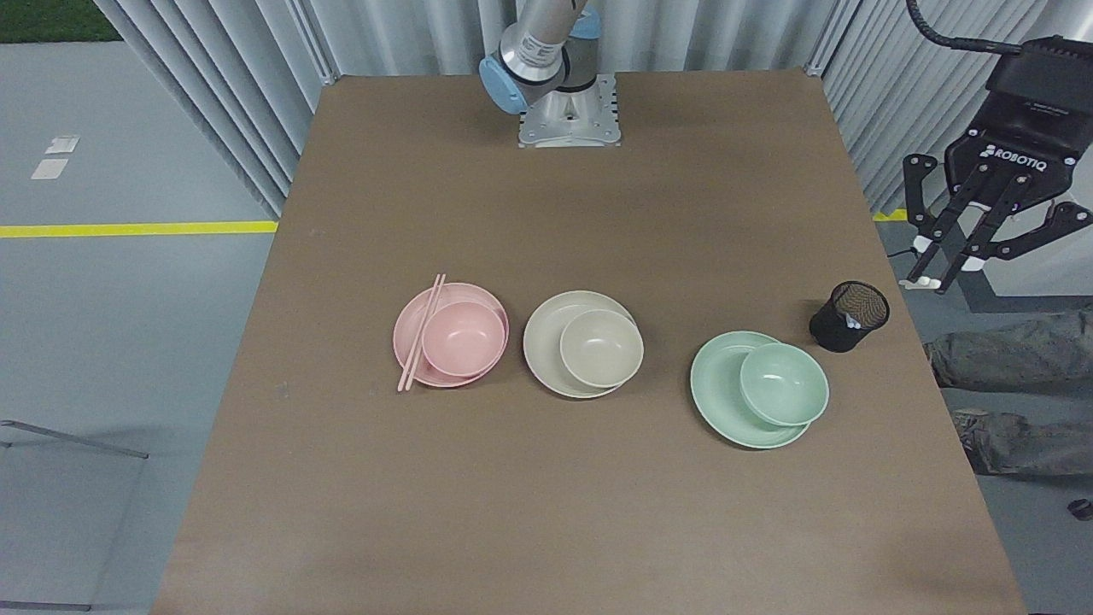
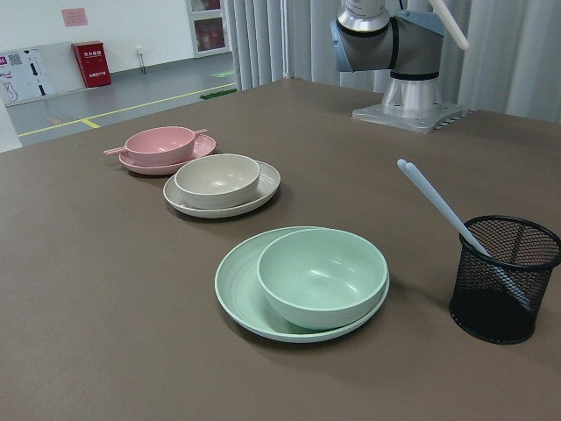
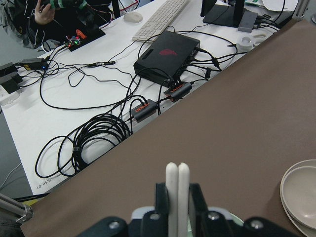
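My gripper is raised beyond the right table edge in the front view; its black fingers hold a pair of white chopsticks in the wrist view. Pink chopsticks rest on the pink plate beside the pink bowl. A cream bowl sits on a cream plate, and a mint bowl on a mint plate. A black mesh cup stands behind and right of them, holding a pale stick.
The brown table is clear in front and behind the dishes. My arm base stands at the back. Beyond the table, the wrist view shows a white desk with cables, boxes and a keyboard.
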